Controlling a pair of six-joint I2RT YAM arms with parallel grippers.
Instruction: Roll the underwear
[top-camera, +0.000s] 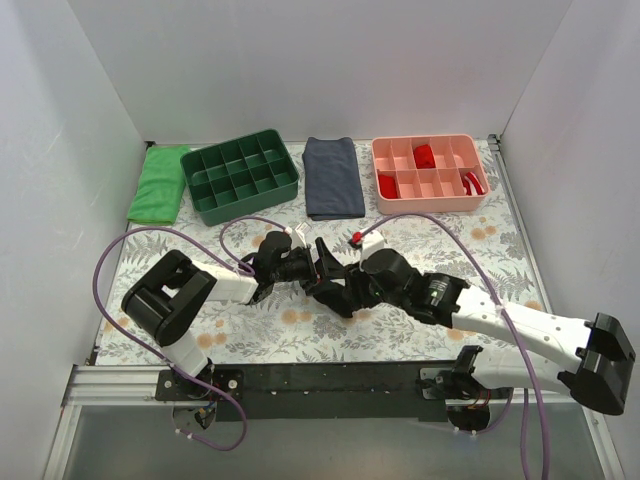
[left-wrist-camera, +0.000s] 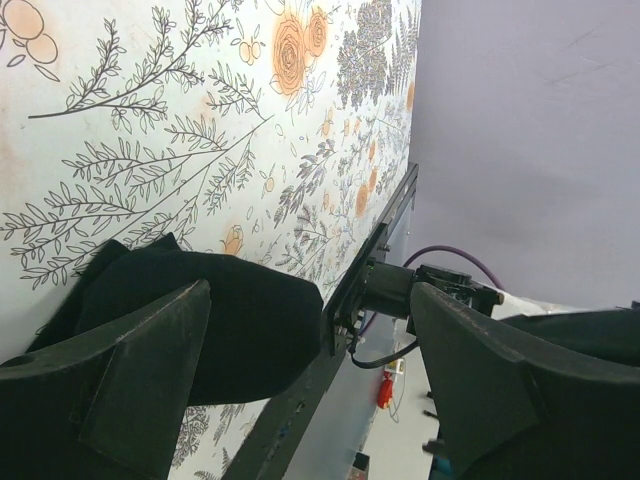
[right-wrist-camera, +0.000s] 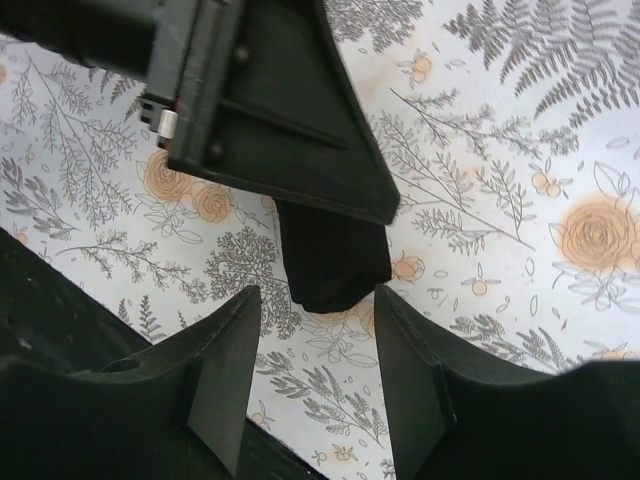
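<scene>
The black underwear (top-camera: 334, 298) lies on the floral table between my grippers, a small folded dark piece, also in the left wrist view (left-wrist-camera: 200, 320) and right wrist view (right-wrist-camera: 335, 255). My left gripper (top-camera: 318, 262) stands open just above it; its fingers frame the cloth from near, with the cloth under the left finger. My right gripper is raised over the cloth's near end, its fingers apart, the cloth just beyond their tips with nothing clearly between them. The left gripper partly hides the cloth in the right wrist view.
A green divided box (top-camera: 240, 176) and green towel (top-camera: 154, 195) stand back left, a grey towel (top-camera: 334, 180) back centre, a pink divided box (top-camera: 430, 200) with red items back right. The table's front edge is close below the cloth.
</scene>
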